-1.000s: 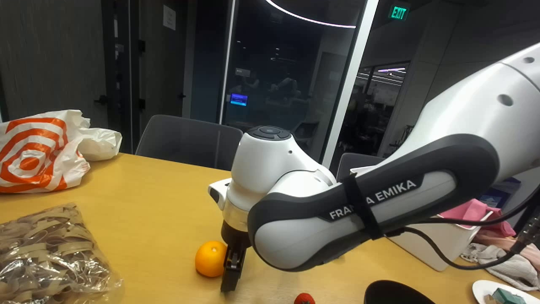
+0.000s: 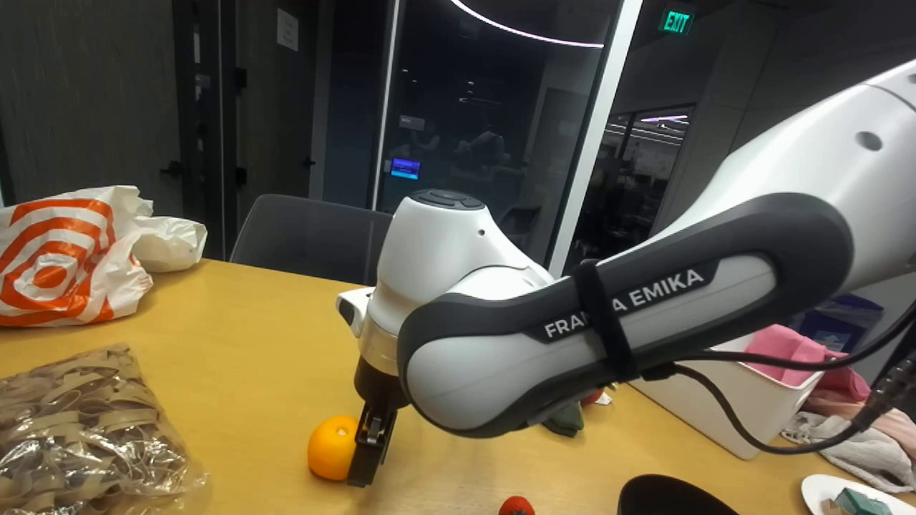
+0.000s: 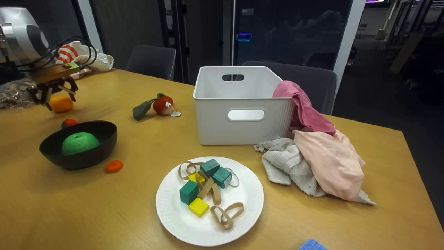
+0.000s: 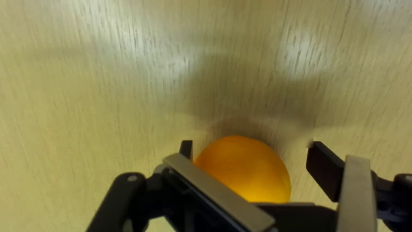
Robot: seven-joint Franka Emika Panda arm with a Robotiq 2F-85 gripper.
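Note:
An orange fruit appears to sit on the table, just left of my gripper in exterior view 1. From the opposite side, exterior view 2 shows the orange below the spread fingers. In the wrist view the orange lies between the fingertips of my gripper, close to the left one. A strip of bare table separates it from the right finger, so the fingers stand open and do not clasp it. The gripper's own linkage hides the orange's near side.
A black bowl holding a green fruit stands near the orange, a red item beside it. Farther off are a white bin, cloths and a plate of blocks. A bag of rubber bands lies left.
In exterior view 1, both gripper and orange have shifted a little left. The gripper has risen slightly, while the orange sits slightly lower in the picture.

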